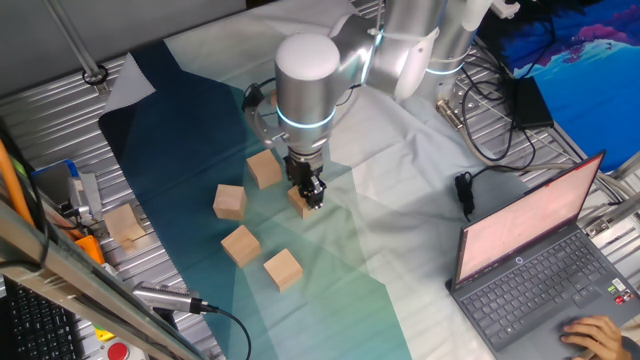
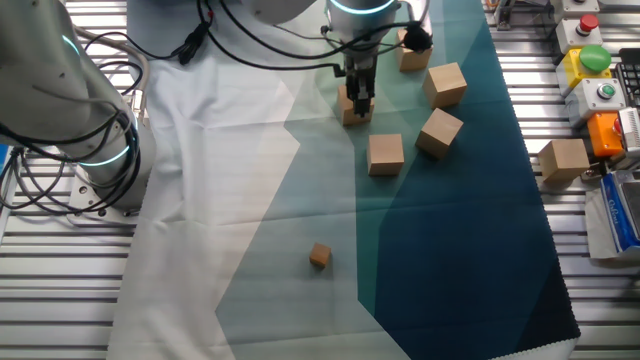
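Note:
Several wooden blocks lie on the patterned cloth. In exterior view 1 my gripper [image 1: 314, 197] points down at one wooden block [image 1: 299, 204] and covers part of it. Exterior view 2 has my gripper [image 2: 361, 106] in front of that same block [image 2: 346, 106]; whether it touches is not clear. The gap between my gripper's fingers is too small and dark to make out. Close by are a block [image 1: 264, 169], a second block [image 1: 229, 202], a third block [image 1: 241, 246] and a front block [image 1: 283, 270]. A much smaller cube [image 2: 320, 255] sits apart in exterior view 2.
Off the cloth, another wooden block [image 2: 564, 160] rests on the metal slats near control buttons [image 2: 595, 58]. A laptop [image 1: 530, 265] with a person's hand [image 1: 597, 338] on it occupies the right in exterior view 1. Pale cloth [image 1: 400, 200] between laptop and blocks is bare.

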